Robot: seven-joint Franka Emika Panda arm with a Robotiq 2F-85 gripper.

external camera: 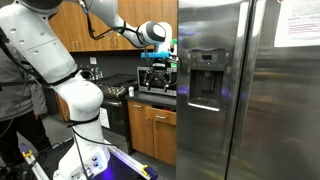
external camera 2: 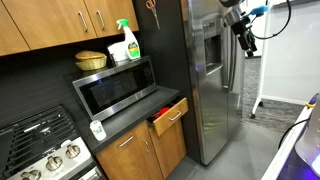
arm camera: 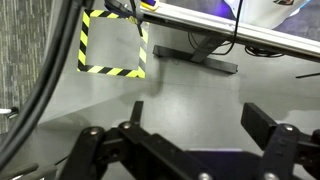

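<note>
My gripper is open, its two black fingers (arm camera: 130, 140) wide apart with only bare grey floor visible between them. In exterior view 2 the gripper (external camera 2: 248, 42) hangs in the air in front of the steel fridge (external camera 2: 213, 110), well above the floor. Exterior view 1 shows the gripper (external camera: 160, 77) pointing down, left of the fridge front as seen there. No object shows in its grasp. A wooden drawer (external camera 2: 168, 118) stands pulled out below the counter, with something red inside.
A microwave (external camera 2: 118, 90), a spray bottle (external camera 2: 131, 42) and a basket (external camera 2: 91, 60) stand above the counter. The stove (external camera 2: 45, 150) is to the left. Yellow-black tape (arm camera: 112, 70) marks the floor near the robot's stand. The floor below the gripper is clear.
</note>
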